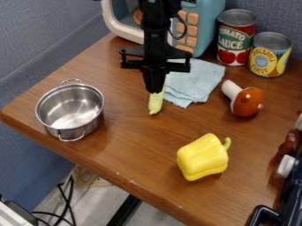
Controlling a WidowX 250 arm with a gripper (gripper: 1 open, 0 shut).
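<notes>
My black gripper [154, 86] hangs over the middle of the table, its tip at a pale yellow-green oblong object [154, 104]; whether it is open or shut on it is unclear. A light blue cloth [193, 81] lies just behind and right of it. A steel pot [71, 110] stands at the left, and a yellow pepper [202, 157] lies at the front right.
A red-capped mushroom toy [245, 103] lies at the right. Two cans [235, 40] [269, 56] and a teal toy appliance [200, 26] stand at the back. Dark items line the right edge. The front middle of the table [136, 159] is clear.
</notes>
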